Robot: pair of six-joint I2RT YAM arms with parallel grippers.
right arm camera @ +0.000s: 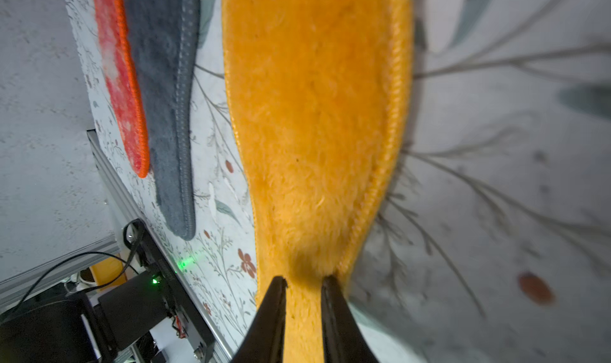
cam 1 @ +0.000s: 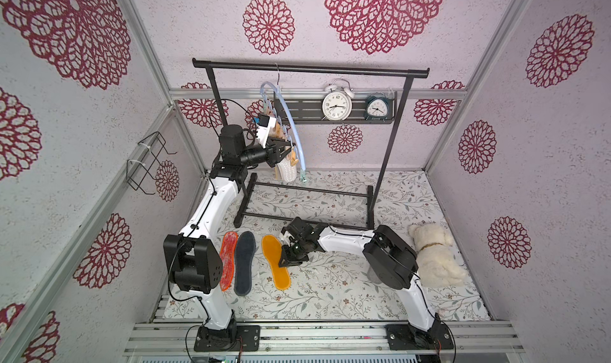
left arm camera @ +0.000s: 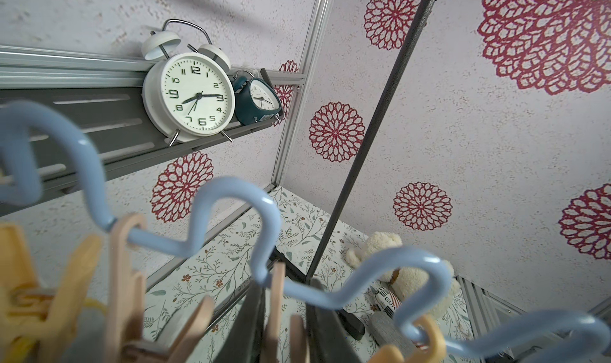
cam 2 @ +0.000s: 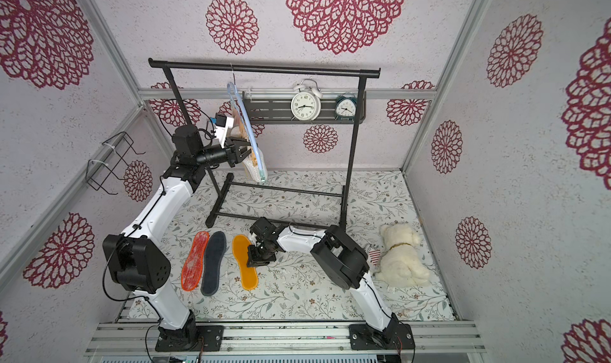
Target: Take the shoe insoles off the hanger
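Observation:
Three insoles lie side by side on the cloth: red [cam 1: 228,261], dark blue [cam 1: 243,264] and orange [cam 1: 273,258]. My right gripper is down at the orange one's right side; its fingertips stand apart, orange showing between them, with a shaded dip there. A blue hanger [left arm camera: 210,216] with pegs hangs from the rack, and a pale mesh piece [cam 1: 288,170] is low on it. My left gripper is shut on a peg [left arm camera: 275,312], whose handles look squeezed close together. Its lower part is out of frame.
The black rack's top bar [cam 1: 312,68] and base bars [cam 1: 305,188] surround the hanger. Two clocks, one white [cam 1: 336,105], one teal [cam 1: 377,108], sit on the back shelf. A plush toy [cam 1: 440,261] sits at right. Front-centre cloth is free.

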